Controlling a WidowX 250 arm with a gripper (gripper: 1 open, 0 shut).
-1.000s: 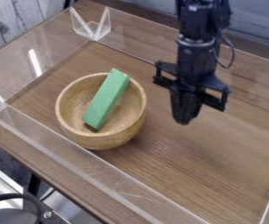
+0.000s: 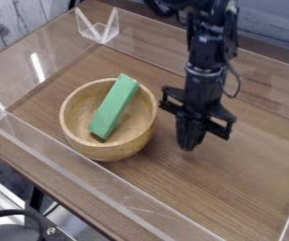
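Observation:
My black gripper [image 2: 187, 135] is low over the wooden table, just right of a tan round bowl [image 2: 87, 135], apart from it, and shut, with nothing visible between its fingers. A green block [image 2: 114, 106] lies tilted in the bowl, reaching up to its upper rim.
The bare table [image 2: 234, 179] is clear to the right and below the gripper. A small clear object [image 2: 99, 26] stands at the back left. A dark object [image 2: 15, 226] sits at the bottom left corner.
My gripper has moved down in the view, closer to the tabletop. The bowl and green block have stayed where they were.

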